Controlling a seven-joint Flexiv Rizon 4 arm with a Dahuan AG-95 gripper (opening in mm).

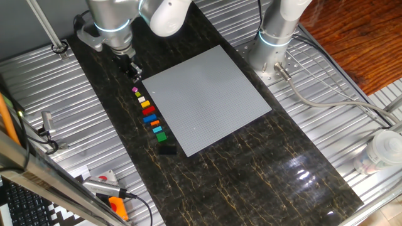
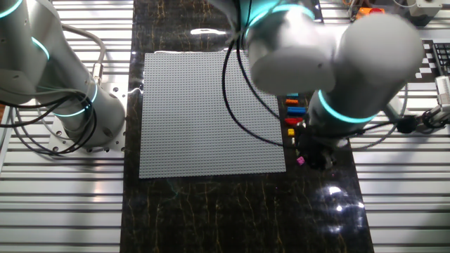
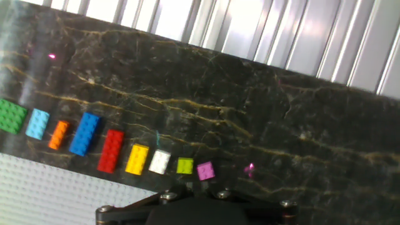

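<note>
A row of coloured bricks lies on the dark marble board beside the grey studded baseplate. From its near-gripper end run a pink brick, a lime brick, a white brick, a yellow brick and a red brick. Farther along lie a blue brick, an orange brick, a light blue brick and a green brick. My gripper hangs near the pink end, by the plate's corner. Its finger gap is too dark to judge.
A black piece lies past the green brick. My arm's base stands across the plate. Metal slats border the marble board, whose near part is bare. A cable hangs across the second exterior view.
</note>
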